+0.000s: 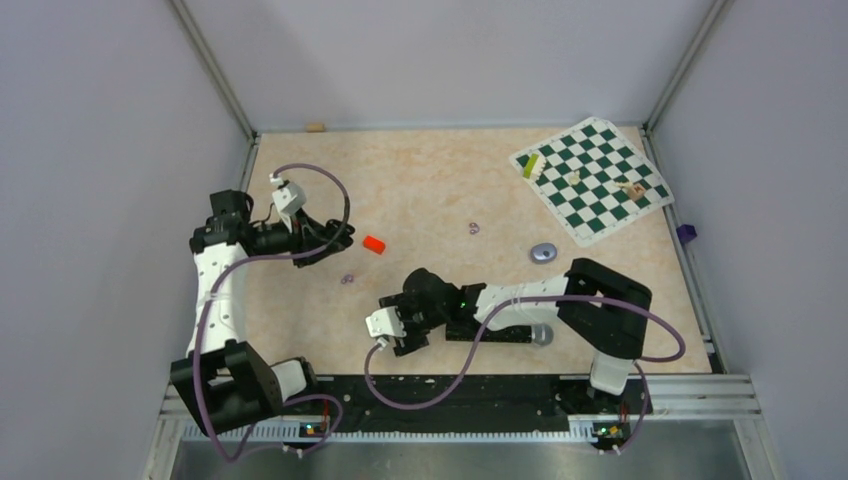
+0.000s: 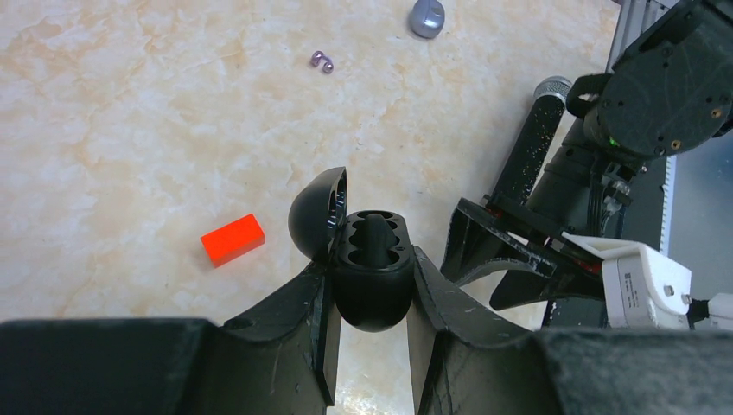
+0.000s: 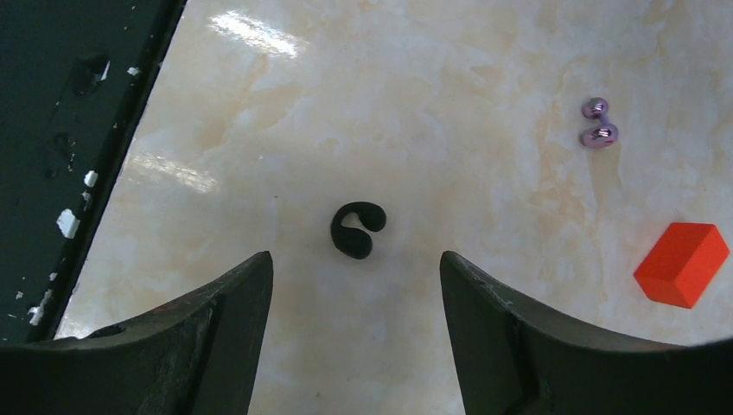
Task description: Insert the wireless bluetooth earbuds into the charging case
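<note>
The black charging case (image 2: 373, 290) is gripped by my left gripper, above the table, its rounded lid (image 2: 316, 212) standing open. A raised middle and dark wells show on its top; whether the wells hold anything is too dark to tell. In the right wrist view, a small C-shaped black earbud (image 3: 356, 230) lies on the table. My right gripper is over it, with fingers (image 3: 246, 303) apart on either side and nothing held. From above, the right arm hides this earbud.
Purple earbud-like pieces lie near the left gripper (image 1: 347, 279) and farther right (image 1: 473, 228). A red block (image 1: 374, 245), a grey mouse (image 1: 543, 253) and a chequered board (image 1: 597, 180) rest on the table. A black microphone (image 1: 490, 334) lies partly under the right arm.
</note>
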